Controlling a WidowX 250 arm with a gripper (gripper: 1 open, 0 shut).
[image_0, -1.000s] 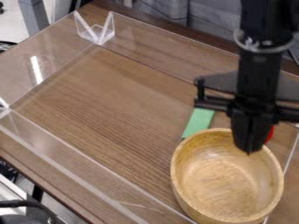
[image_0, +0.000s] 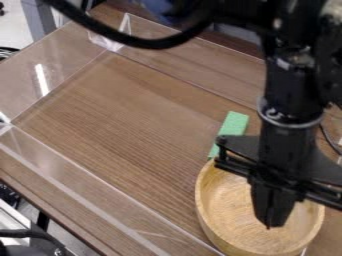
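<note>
My gripper (image_0: 271, 206) reaches down from the upper right into a round, shallow, tan bowl (image_0: 219, 212) at the lower right. The gripper is shut, with nothing visible between its fingers, and its body hides much of the bowl. A flat green object (image_0: 230, 131) lies just behind the bowl, partly hidden by the arm.
The wooden table (image_0: 110, 130) is clear across its middle and left, with clear plastic panels along its edges. A clear plastic piece (image_0: 107, 38) stands at the back left. A dark cable crosses the top, and the table's edge runs along the lower left.
My gripper has moved down and toward the viewer, into the bowl, hiding more of it. The bowl and green object appear to stay in place.
</note>
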